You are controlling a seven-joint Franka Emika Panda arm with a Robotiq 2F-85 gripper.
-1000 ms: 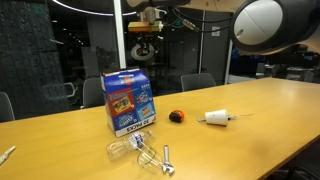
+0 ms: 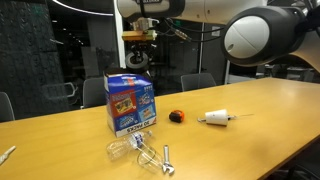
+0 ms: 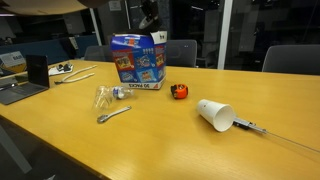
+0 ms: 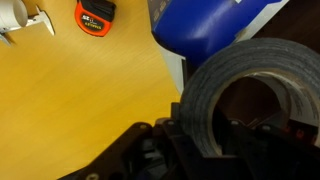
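Observation:
A grey roll of tape is pinched in my gripper, which is shut on it. In exterior view 1 the roll hangs just over the top of the blue box, which stands upright on the table. Seen from the wrist, the ring lies across the box's dark opening, beside a blue flap. My fingers are mostly dark and partly hide the roll there.
An orange-black tape measure, a white cup on its side and a caliper lie on the table. Clear glassware and a wrench lie in front of the box. The table's right side is free.
My gripper has come down and slightly left with the roll, closer to the box top. Everything on the table stays where it was.

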